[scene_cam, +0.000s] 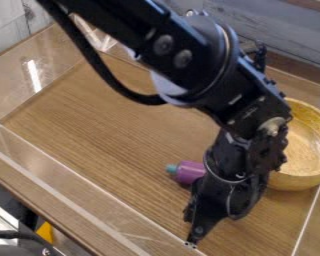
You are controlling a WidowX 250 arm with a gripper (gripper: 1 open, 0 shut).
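The black gripper [210, 215] hangs low over the front right of the wooden table, its fingers pointing down near the tabletop. Just behind it on the left lies a purple toy eggplant [188, 172] with a teal stem, partly hidden by the gripper. A yellow wooden bowl [308, 145] stands at the right, partly behind the arm. Whether anything is between the fingers, and how far they stand apart, is unclear.
The wooden tabletop [89, 130] is clear across the left and middle. Its edge with a clear strip runs along the lower left, with cables beyond. A pale wall stands at the back.
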